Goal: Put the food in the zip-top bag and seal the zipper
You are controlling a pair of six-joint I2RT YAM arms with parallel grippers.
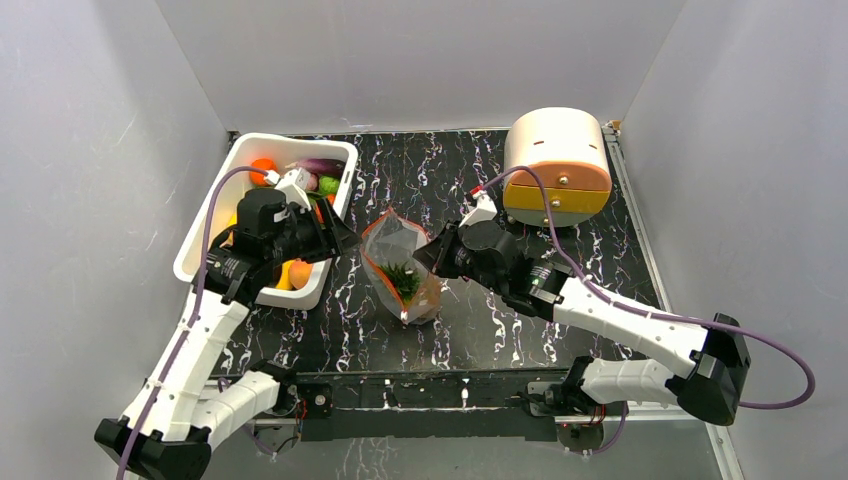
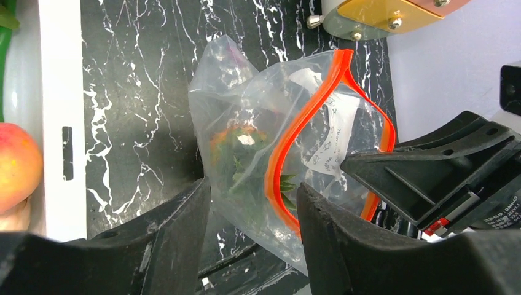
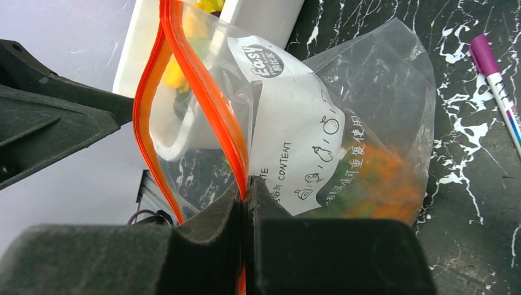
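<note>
A clear zip top bag (image 1: 395, 245) with an orange zipper strip stands mid-table, its mouth gaping. Inside lies a food item with green leaves and an orange body (image 2: 239, 144). My right gripper is shut on the bag's orange rim, which runs down between its fingertips. My left gripper is part open on the bag's left side, with nothing gripped between its fingers; the bag's film and orange strip show beyond them. In the top view the left gripper (image 1: 352, 240) hangs close to the bag's left edge.
A white bin (image 1: 185, 262) of several fruits and vegetables stands at the left. At the back right is a cream and yellow bread-box-like container (image 1: 558, 165). A purple-capped marker (image 3: 501, 92) lies on the table. Right of the bag, the front table is clear.
</note>
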